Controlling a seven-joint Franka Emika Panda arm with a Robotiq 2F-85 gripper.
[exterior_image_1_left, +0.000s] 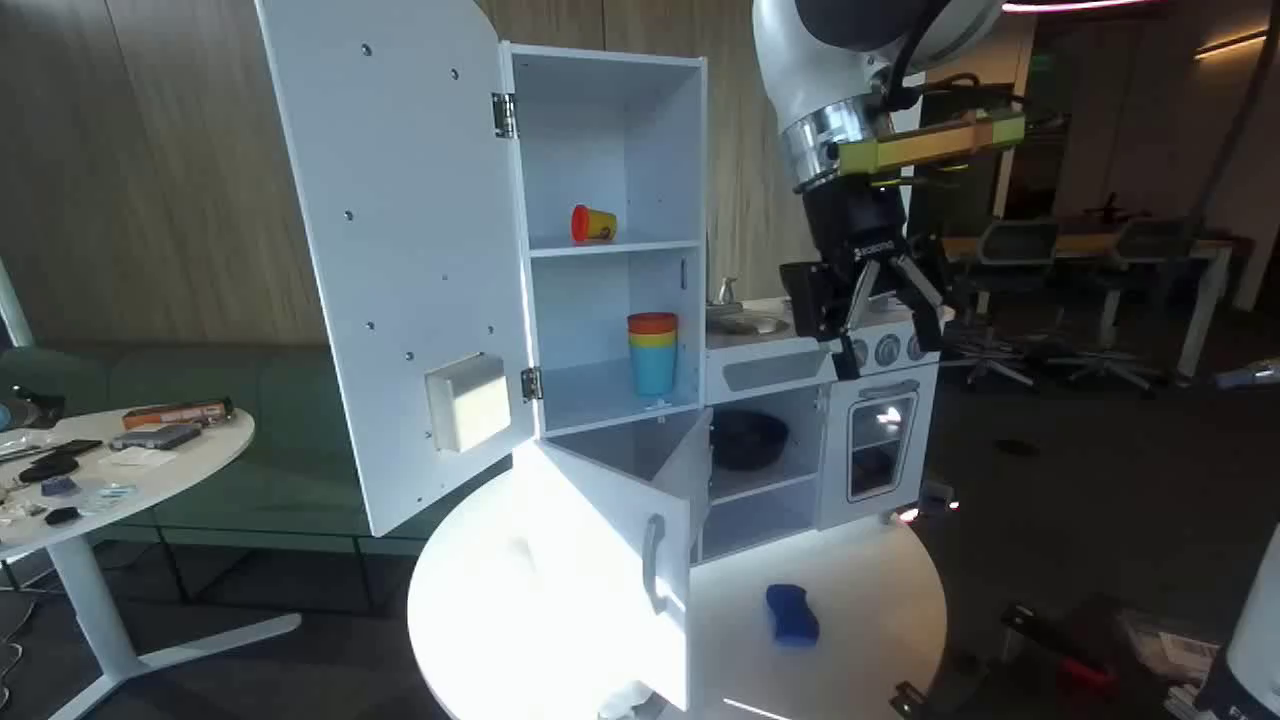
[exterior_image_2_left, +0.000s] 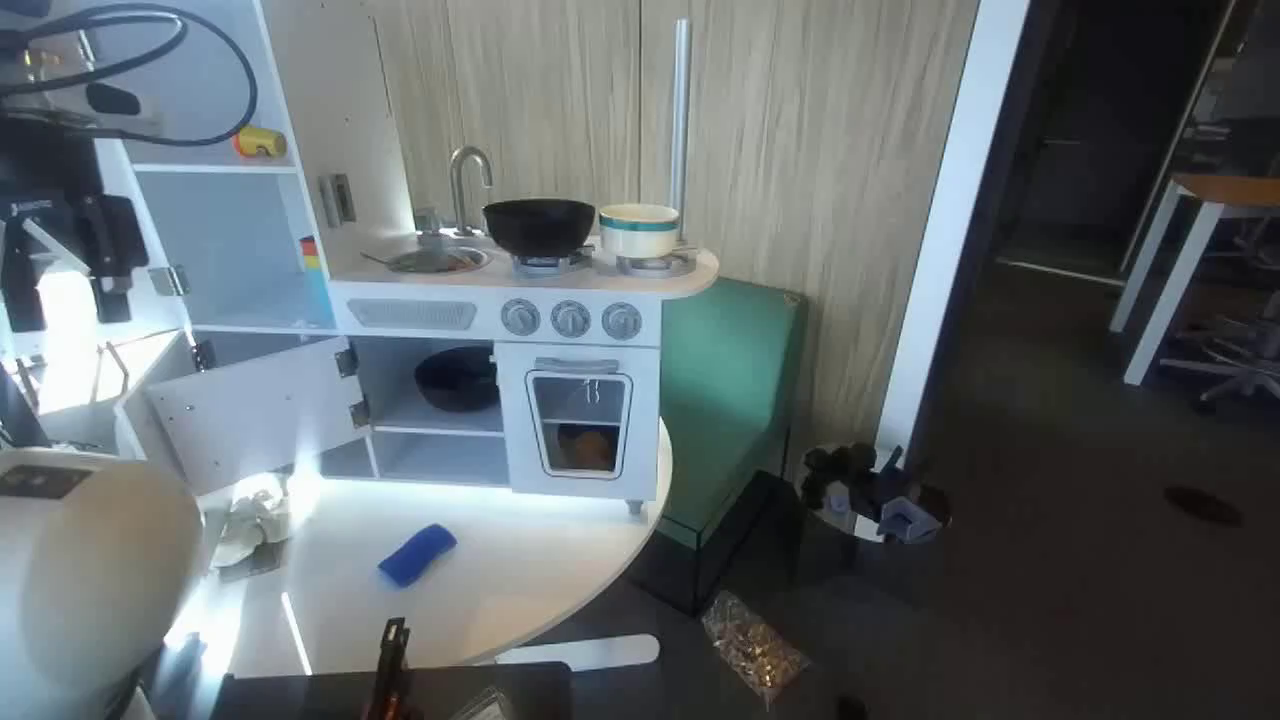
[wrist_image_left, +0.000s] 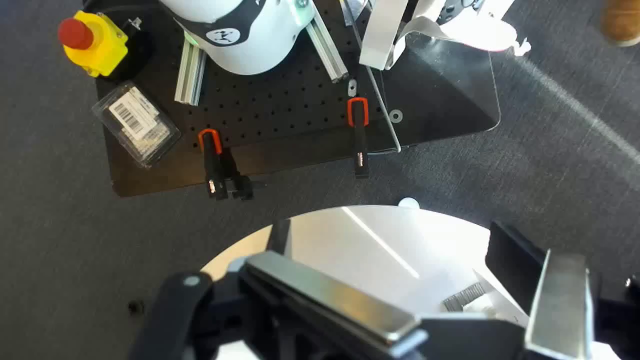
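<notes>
My gripper (exterior_image_1_left: 888, 342) hangs in front of the toy kitchen's counter, above the low table. Its two fingers stand well apart with nothing between them, so it is open; the wrist view shows the same wide gap. On the tall cabinet's upper shelf a yellow cup with a red end (exterior_image_1_left: 595, 224) lies on its side. One shelf lower, a stack of coloured cups (exterior_image_1_left: 653, 354) stands upright, red and yellow rims above blue. A blue sponge (exterior_image_1_left: 792, 614) lies on the white table, clear of the gripper. Inside the lower compartment sits a black bowl (exterior_image_2_left: 459, 379).
The large upper door (exterior_image_1_left: 408, 240) and the lower door (exterior_image_1_left: 636, 546) both stand open. On the counter are a black pan (exterior_image_2_left: 539, 226), a white pot (exterior_image_2_left: 639, 230) and a faucet (exterior_image_2_left: 470, 190). The oven door (exterior_image_2_left: 581, 420) is closed. White table space is free around the sponge.
</notes>
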